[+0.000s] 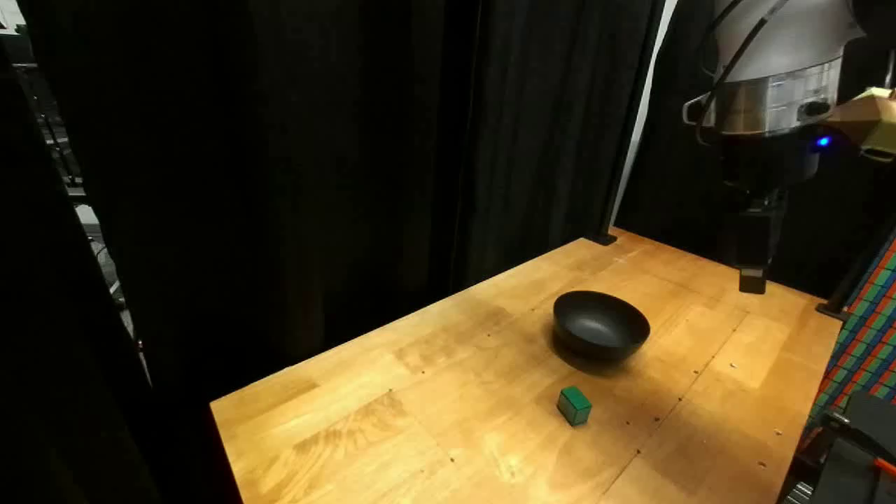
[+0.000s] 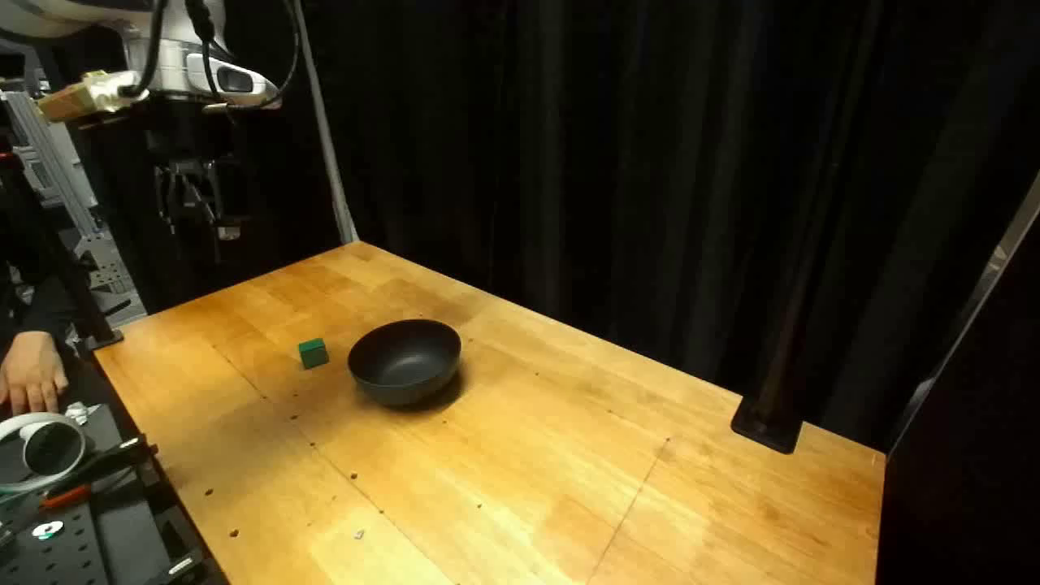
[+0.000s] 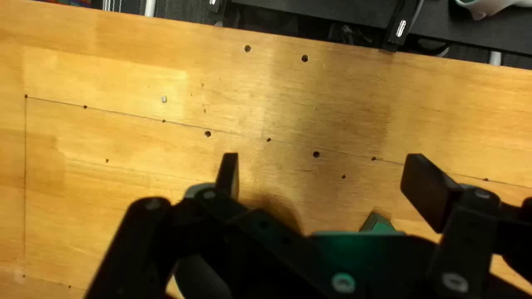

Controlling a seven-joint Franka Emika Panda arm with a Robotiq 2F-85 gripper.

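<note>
High over the table hangs my gripper, its two fingers spread wide apart with only bare wood showing between them in the wrist view. A small green block rests on the wooden table, close to a round black bowl but apart from it. The bowl stands upright, and its visible inside looks empty. In the wrist view the green block peeks out beyond the gripper's body, mostly covered. The bowl is largely hidden there behind the gripper.
The wooden table is otherwise clear. Black curtains hang along its far side. A dark side bench with a white ringed handheld controller and tools adjoins one edge; a person's hand is beside it.
</note>
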